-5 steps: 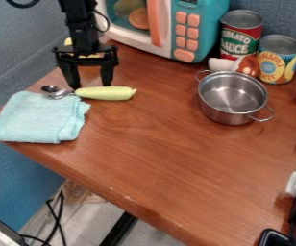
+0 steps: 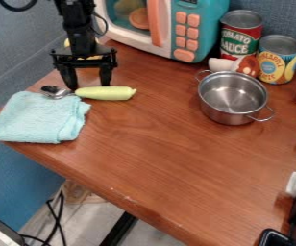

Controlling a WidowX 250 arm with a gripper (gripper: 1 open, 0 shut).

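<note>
My black gripper hangs over the back left of the wooden table, just above a pale yellow corn cob and a metal spoon. Whether its fingers are open or hold anything is hard to tell; something yellow shows behind the arm. The spoon rests at the edge of a folded light blue towel. A steel pot stands to the right.
A teal toy microwave stands at the back, beside two cans and some small toy food. Black appliances line the right edge. The front and middle of the table are clear.
The gripper has shifted slightly to the left. The objects on the table have not moved.
</note>
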